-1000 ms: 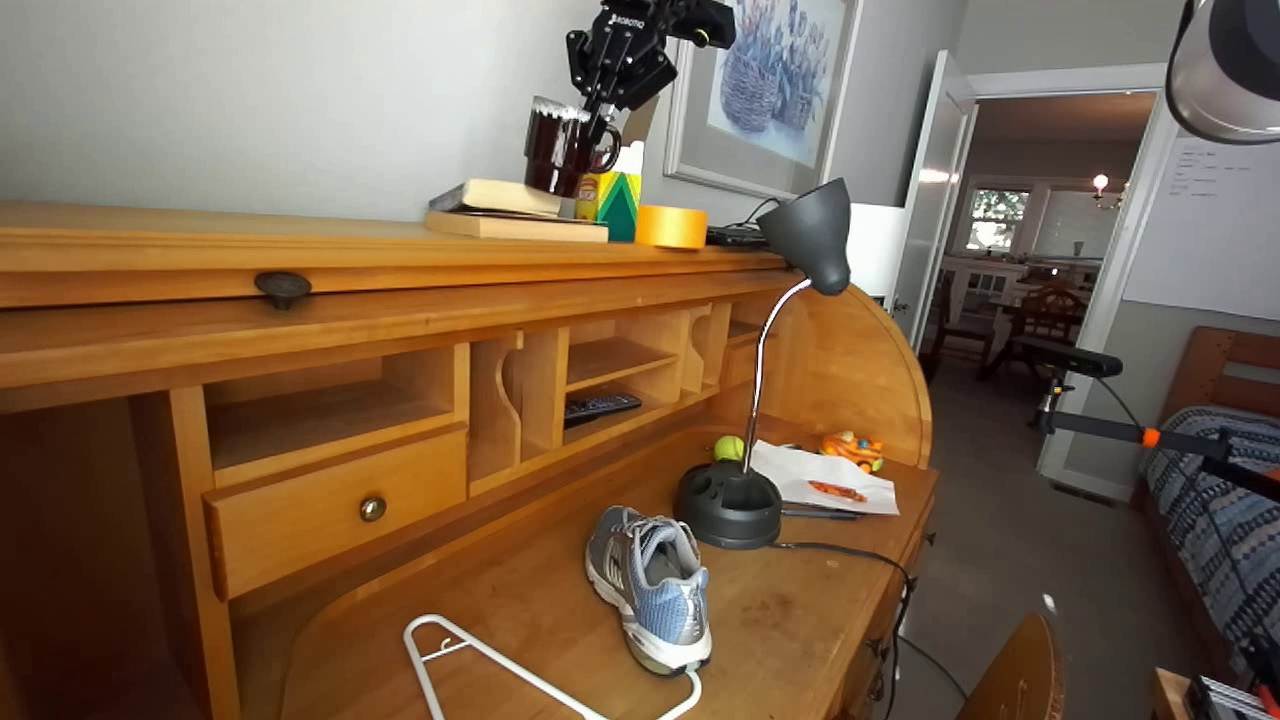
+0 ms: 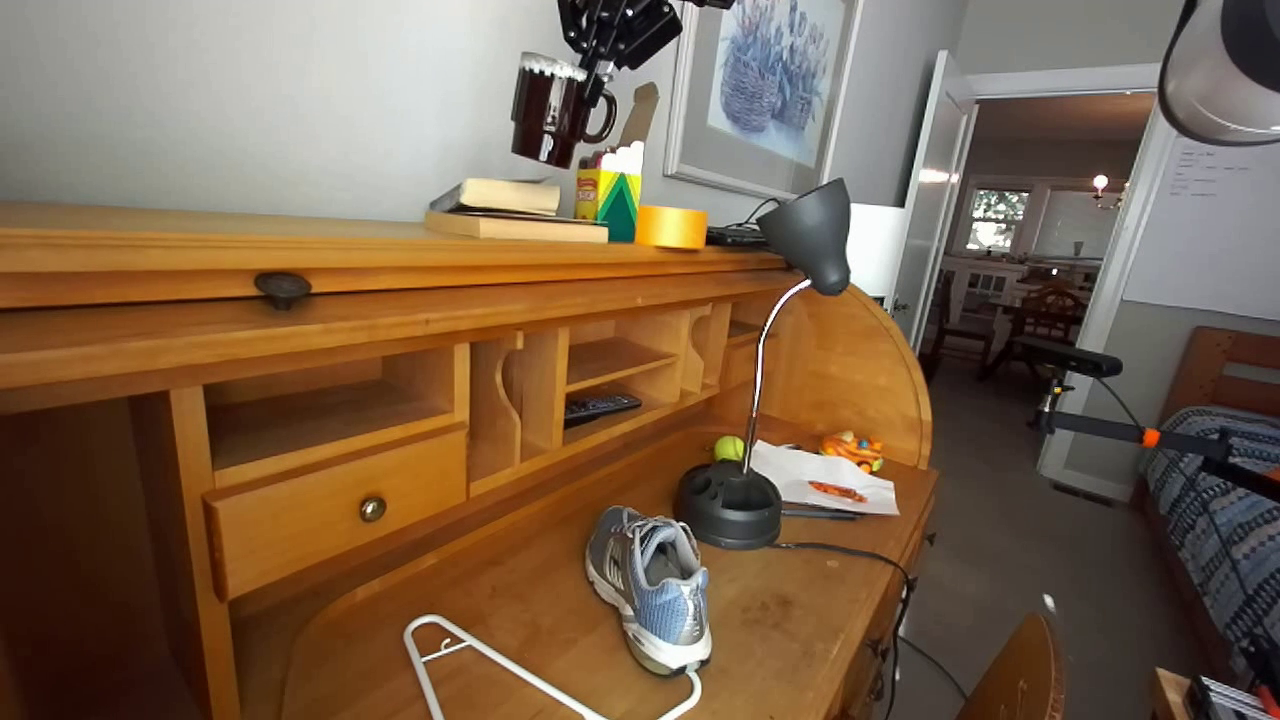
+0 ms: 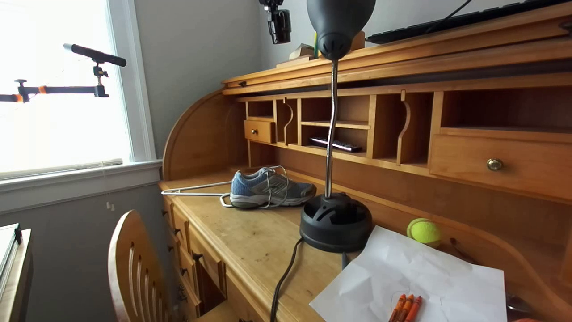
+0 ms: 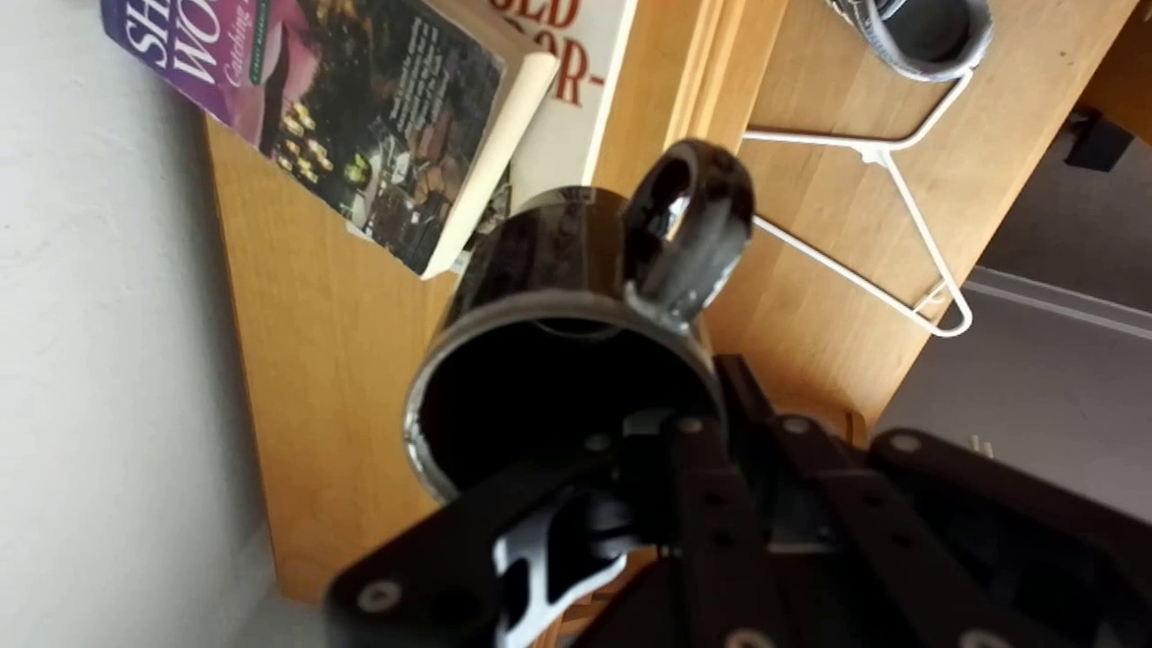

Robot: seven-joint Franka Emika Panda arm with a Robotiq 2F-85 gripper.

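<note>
A dark, glossy mug [image 2: 548,114] hangs upright in the air above the desk's top shelf, clear of the books. My gripper [image 2: 591,86] is shut on the mug's rim, one finger inside and one outside. Looking down in the wrist view, the mug [image 4: 563,254] shows its dark opening, with the handle at upper right; the fingertips at the gripper meet its near wall. The mug [image 3: 279,27] also appears high at the back in the second exterior view.
Below the mug lie stacked books [image 2: 516,210], beside a yellow-green crayon box [image 2: 609,192] and orange tape [image 2: 671,227]. A black lamp [image 2: 810,234] rises from the desktop, near a shoe [image 2: 654,588] and a white hanger [image 2: 516,664]. The top shelf's left stretch is clear.
The gripper and mug have risen and shifted slightly left in the first exterior view. A gap now shows between the mug and the books.
</note>
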